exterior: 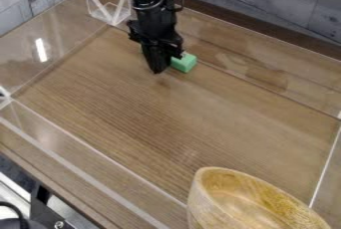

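The black robot arm reaches in from the back, its gripper [160, 58] low over the wooden table near the top middle. A small green block [184, 62] lies just right of the gripper, partly behind it. I cannot make out whether the fingers are open or shut.
A large yellow bowl [250, 203] sits at the bottom right. A clear plastic object [107, 8] stands at the back left. The middle and front left of the wooden table [147, 133] are bare.
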